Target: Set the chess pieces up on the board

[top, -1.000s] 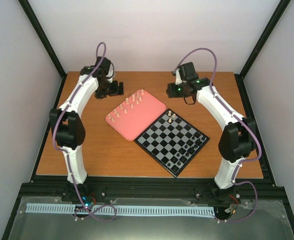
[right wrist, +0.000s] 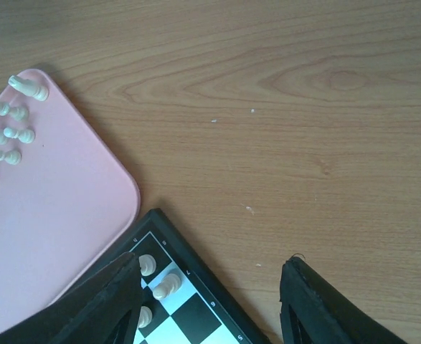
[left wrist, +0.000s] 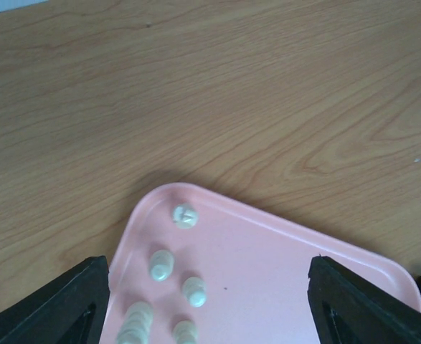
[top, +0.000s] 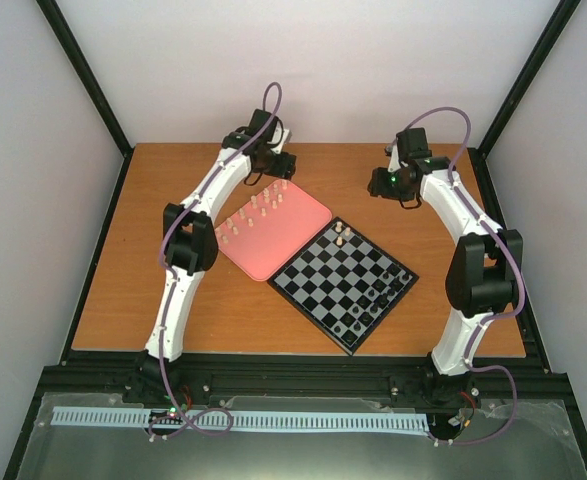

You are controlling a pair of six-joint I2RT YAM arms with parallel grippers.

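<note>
Several white chess pieces [top: 254, 200] stand on a pink tray [top: 291, 235] left of centre. To its right lies the black and grey chess board [top: 323, 270], turned at an angle. Three white pieces [top: 339, 240] are on the board's upper corner, and several black pieces [top: 381, 288] stand along its lower right side. My left gripper [top: 290, 166] is over the tray's far corner; its fingers [left wrist: 56, 304] are apart with tray pieces [left wrist: 161, 265] visible beyond. Above bare table, right of the tray, my right gripper [top: 373, 184] is open and empty, the white board pieces [right wrist: 168, 285] near its left finger.
Bare wooden table [top: 443, 260] lies right of the board, and more is free at the front left. The back wall [top: 323, 80] rises just behind both grippers.
My left gripper has swung right from beside the tray to over its far corner. The right gripper has moved right, away from the board's white pieces. The pieces look unmoved.
</note>
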